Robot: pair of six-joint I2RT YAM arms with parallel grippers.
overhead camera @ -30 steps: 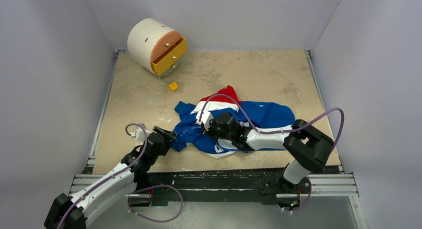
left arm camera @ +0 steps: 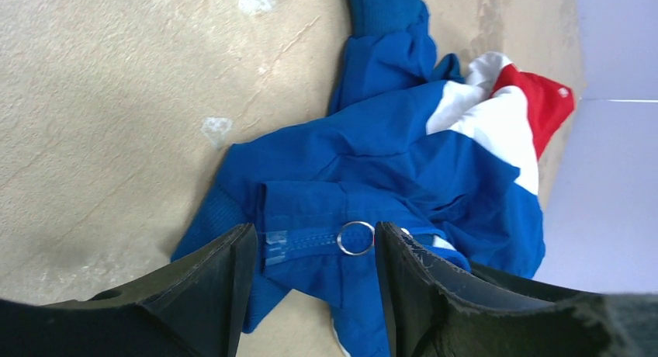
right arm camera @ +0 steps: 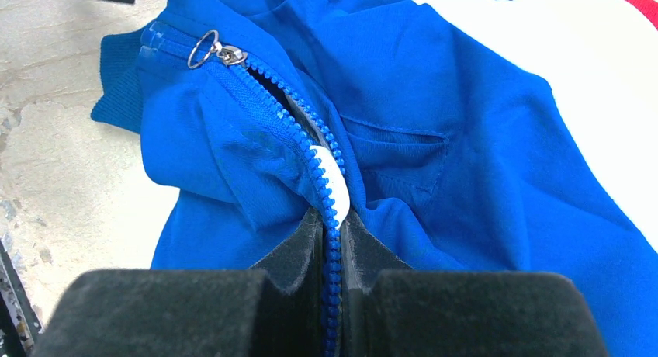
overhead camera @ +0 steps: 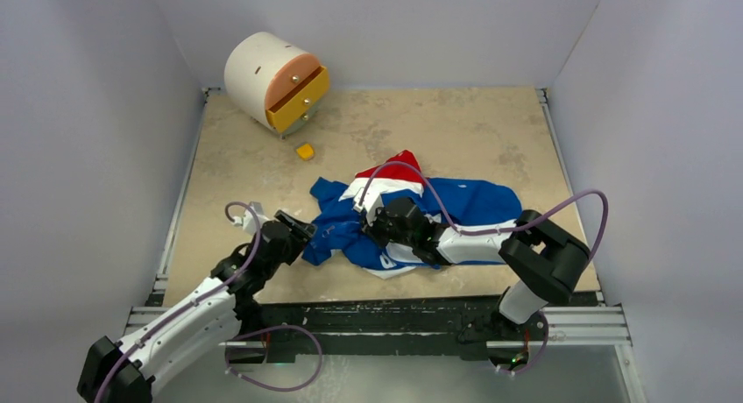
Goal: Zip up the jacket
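Observation:
The blue, white and red jacket [overhead camera: 469, 193] lies spread on the table. Its zipper pull ring [right arm camera: 203, 50] hangs from the slider [right arm camera: 231, 55] near the hem, where the two rows of teeth meet; beyond the slider they part around a narrow gap. My right gripper is shut on the zipper edge, teeth running between its fingers. My left gripper stands open over the hem, and the ring [left arm camera: 356, 238] appears between its fingers in the left wrist view, close to the right one. Nothing is held there.
A white drum-shaped cabinet [overhead camera: 254, 70] with a yellow drawer stands at the back left. In front of it lies a small yellow block [overhead camera: 305, 151]. The table [overhead camera: 473, 118] behind the jacket is bare.
Over the last second my right gripper and the jacket part near it shifted slightly to the right. My left gripper also moved a little to the right, towards the hem.

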